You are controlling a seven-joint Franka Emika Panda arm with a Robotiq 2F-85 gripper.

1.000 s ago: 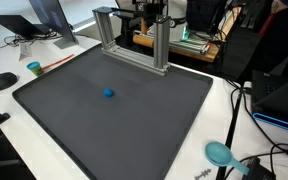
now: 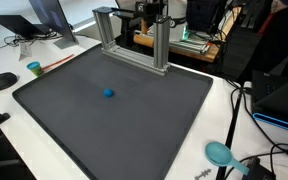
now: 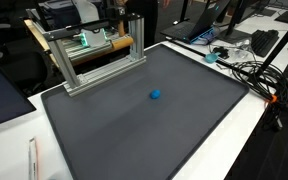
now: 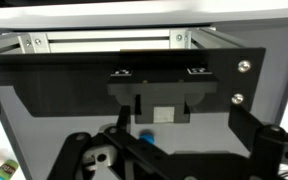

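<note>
A small blue object (image 2: 108, 92) lies on the dark grey mat (image 2: 94, 130); exterior view 2 shows the blue object (image 3: 155, 94) right of the metal frame. Below the black bar in the wrist view, part of the blue object (image 4: 146, 134) shows, some of it covered by black gripper parts. My gripper is open, its dark fingers wide apart at left and right. A black handle-like block (image 4: 162, 82) on a black bar stands ahead, in line with the gap between them. Neither exterior view shows the fingers clearly.
An aluminium frame (image 3: 104, 75) stands at the mat's edge. A turquoise ladle-like thing (image 2: 222, 155) rests by cables at the front right. A green cup (image 2: 34, 68) stands past the far left corner. Most of the mat is clear.
</note>
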